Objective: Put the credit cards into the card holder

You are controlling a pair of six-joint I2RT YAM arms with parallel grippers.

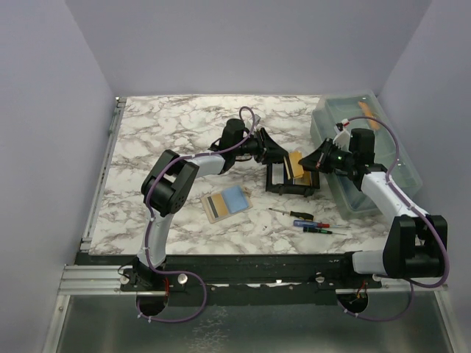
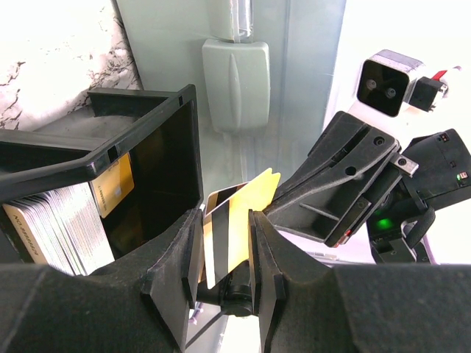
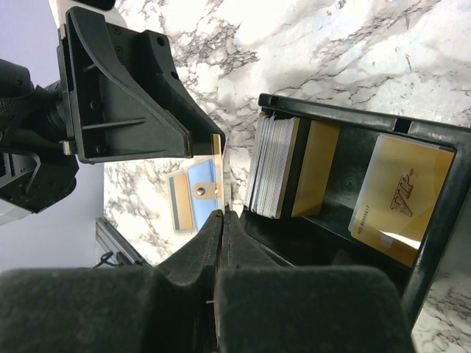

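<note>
A thin yellow card with a dark stripe stands on edge between the two grippers, above the black tray. My right gripper is shut, its fingertips meeting the card's edge. From the other side, the left gripper's fingers stand apart around the card; the left gripper is part open. The card holder, blue and tan with a dark stripe, seems to lie open on the marble table, left of the tray; its snap button shows in the right wrist view.
The black tray holds a stack of pale cards and a gold VIP card. Several screwdrivers lie in front of it. A clear bin stands at the right. The table's left side is free.
</note>
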